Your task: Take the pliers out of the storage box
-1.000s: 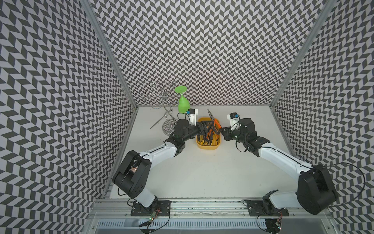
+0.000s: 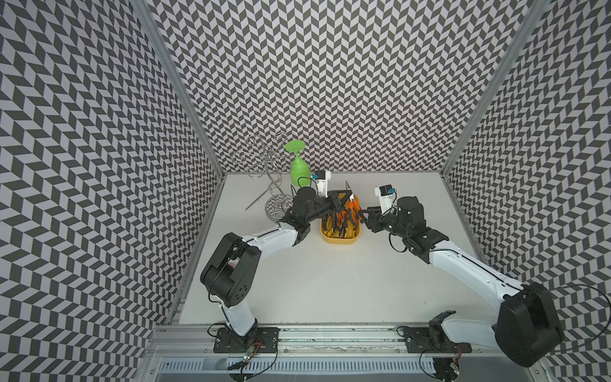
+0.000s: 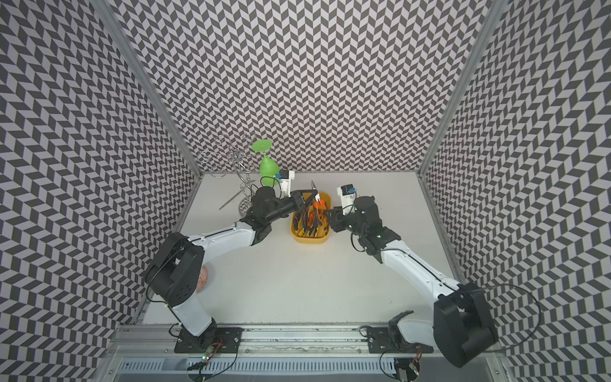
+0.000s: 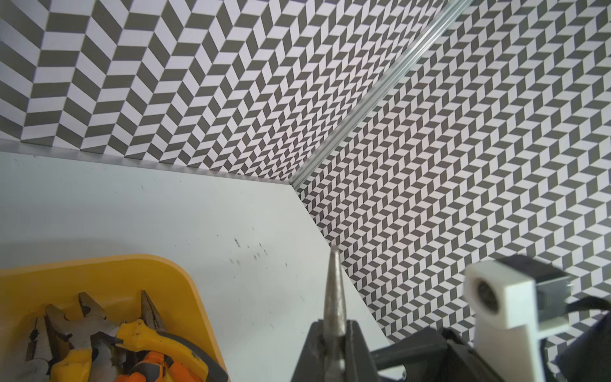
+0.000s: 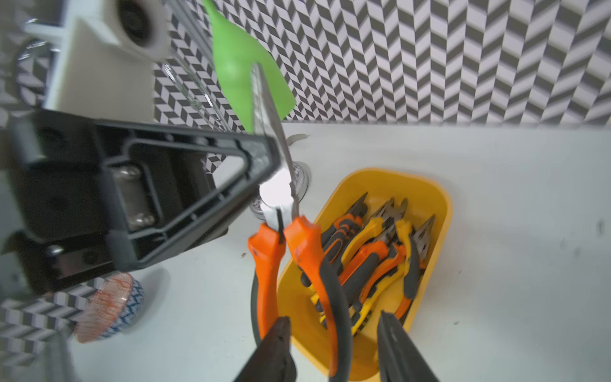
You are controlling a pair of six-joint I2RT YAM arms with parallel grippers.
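Observation:
Orange-and-black long-nose pliers (image 5: 306, 240) hang nose-up above the yellow storage box (image 5: 417, 179) in the right wrist view. My left gripper is shut on their metal head, the tip (image 4: 334, 280) rising past its fingers. At the handle end, my right gripper stands open, fingers (image 5: 399, 350) spread apart with one handle between them. Several more pliers (image 5: 366, 264), orange, yellow and black, lie inside the box. From above, both grippers meet over the box, the left from the left side and the right from the right.
A green bottle-like object (image 2: 299, 172) and a silver wire rack (image 2: 270, 166) stand behind the left arm. A patterned bowl (image 5: 114, 307) sits off to the left. The table front (image 2: 343, 286) and the right side of the table are clear.
The left gripper has moved toward the back and right and closed on the pliers' head. The right gripper has drawn back slightly to the right.

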